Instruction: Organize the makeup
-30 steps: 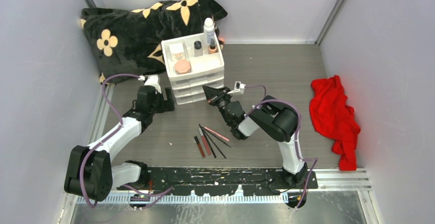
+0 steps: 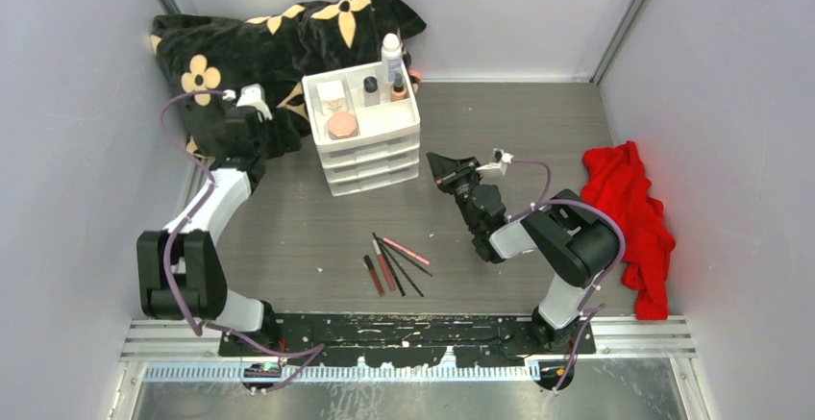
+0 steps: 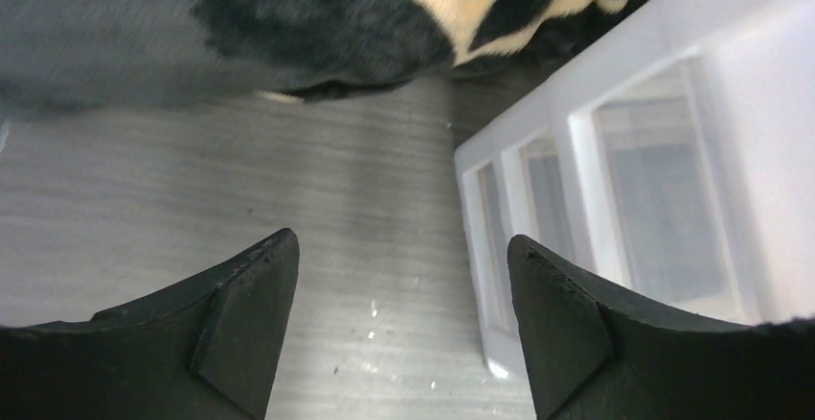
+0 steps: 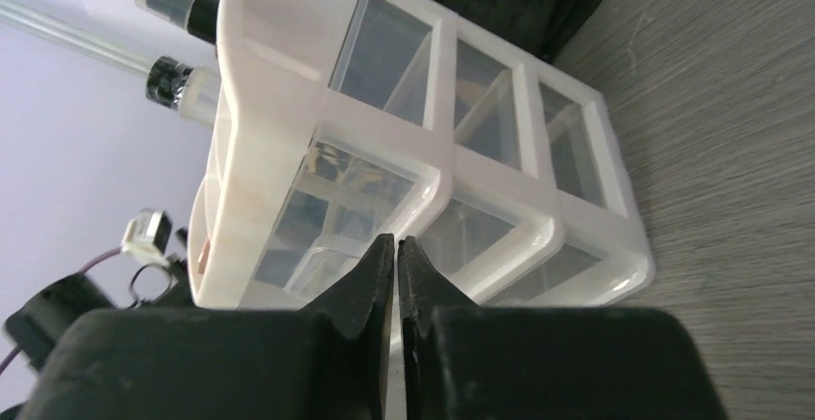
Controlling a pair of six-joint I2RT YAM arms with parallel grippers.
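Observation:
A white drawer organizer [image 2: 373,157] stands against the dark pillow, its drawers flush in front. On its top sit a white box [image 2: 333,93], a pink compact [image 2: 342,125], two bottles with dark caps and a tall white bottle [image 2: 391,53]. Pencils and lip tubes [image 2: 395,264] lie in a bunch on the floor before it. Left of the organizer my left gripper is open and empty, its fingers spread wide. Off the organizer's right front corner my right gripper looks shut, its fingertips almost meeting around a thin slit, nothing between them.
Behind and left of the organizer lies a dark flowered pillow [image 2: 274,55]. A red cloth [image 2: 629,223] is heaped by the right wall. Bare floor [image 2: 519,112] spreads to the organizer's right.
My right gripper has moved rightward and slightly up in the top view, away from the organizer's front. The left gripper has shifted left and back toward the pillow. The makeup has not moved.

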